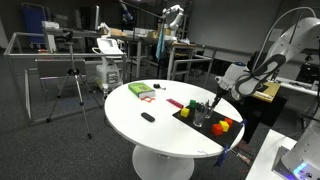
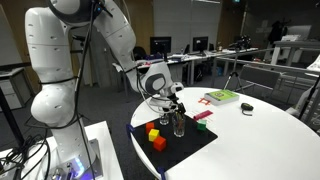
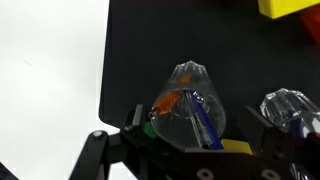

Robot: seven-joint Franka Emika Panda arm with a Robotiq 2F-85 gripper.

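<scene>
My gripper stands open in the wrist view, with one finger on either side of a clear glass (image 3: pixel 187 78). Inside that glass lie slim blue and orange items that look like pens. A second clear glass (image 3: pixel 290 103) shows at the right edge of the same view, also with something blue in it. In exterior view 2 a clear glass (image 2: pixel 179 126) stands on the black mat (image 2: pixel 191 148), close below the gripper (image 2: pixel 174 103). Whether the fingers touch the glass, I cannot tell.
Red and yellow blocks (image 2: pixel 159 144) sit on the mat's near-left part in exterior view 2. A green block (image 2: pixel 202 125) lies beyond the glasses. A green-and-white box (image 1: pixel 141 90) and a dark object (image 1: pixel 148 117) rest elsewhere on the white table (image 1: pixel 135 125), which has wide clear areas.
</scene>
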